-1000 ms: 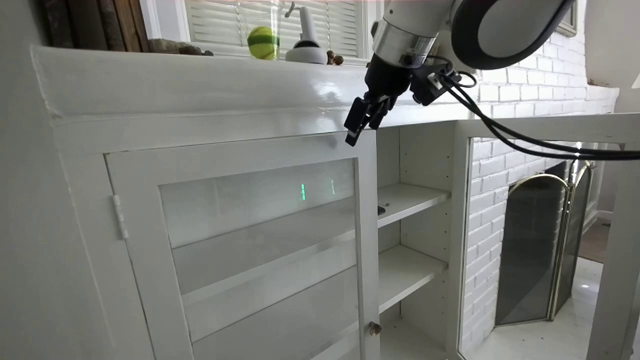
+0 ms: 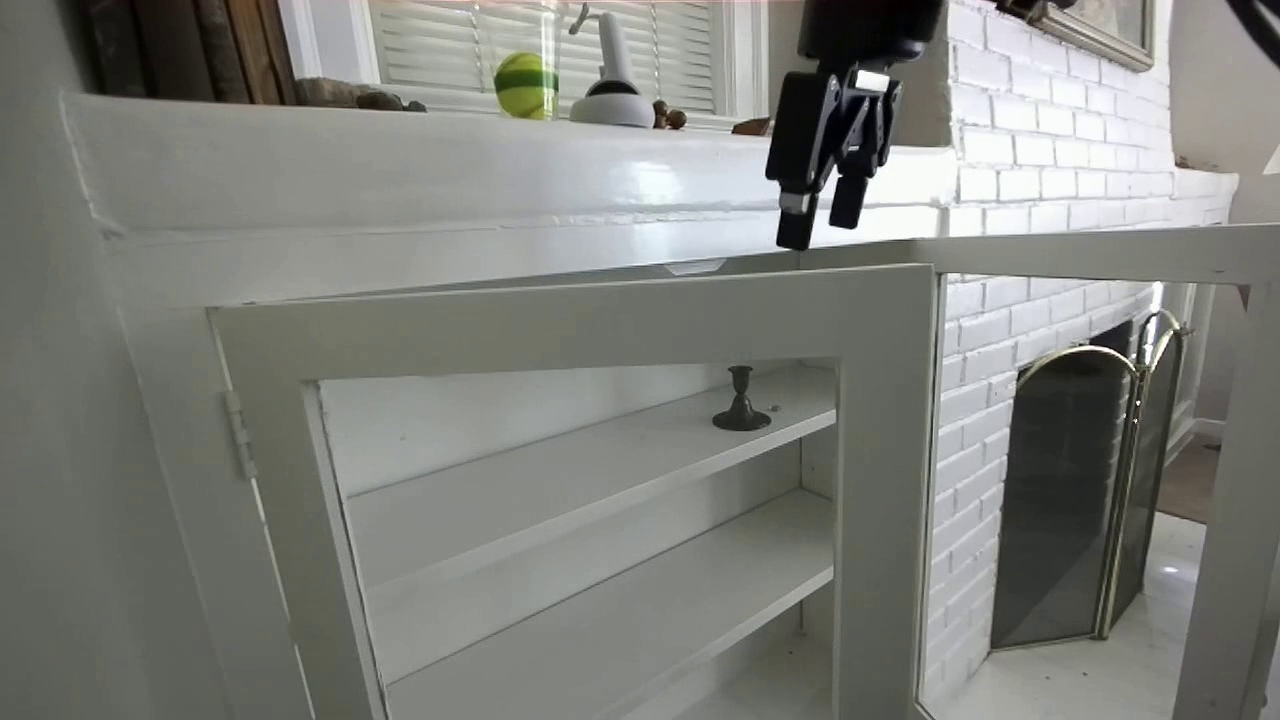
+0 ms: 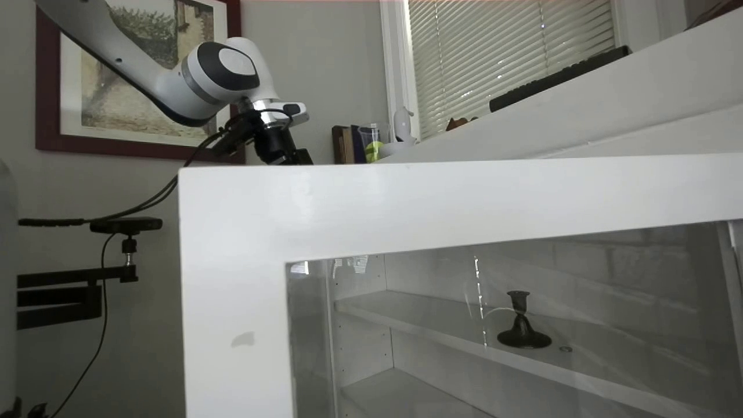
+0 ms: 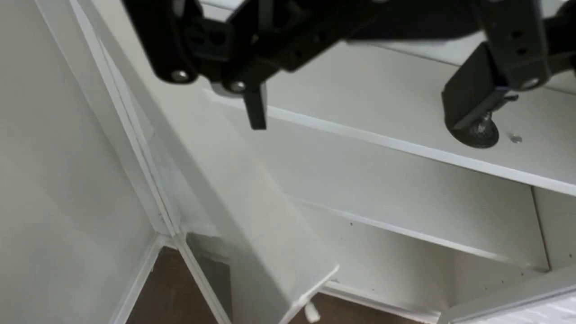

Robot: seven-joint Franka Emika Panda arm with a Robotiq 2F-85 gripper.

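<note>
The left cabinet door (image 2: pixel 888 480), white-framed around a pane, stands swung outward in exterior view 1. A second door (image 2: pixel 1224 480) is open on the right. My gripper (image 2: pixel 823 216) hangs above the top of the left door, its black fingers spread and nothing between them. In the wrist view, one dark fingertip (image 4: pixel 256 108) overlaps the open door's frame (image 4: pixel 254 205); the opposite fingertip (image 4: pixel 470 92) visually covers part of a dark candlestick, with its round base (image 4: pixel 480 136) showing on the shelf. Whether the gripper touches the door cannot be told.
The dark candlestick (image 2: pixel 741 406) stands upright on the upper shelf (image 2: pixel 576 474). Above, the ledge (image 2: pixel 420 156) holds a yellow-green ball (image 2: pixel 524 86) and a white device (image 2: pixel 613 90). A fireplace screen (image 2: pixel 1062 492) stands at right.
The left door has swung from nearly closed to open outward, exposing the shelves and candlestick. My gripper has shifted right and slightly up in exterior view 1, appearing larger.
</note>
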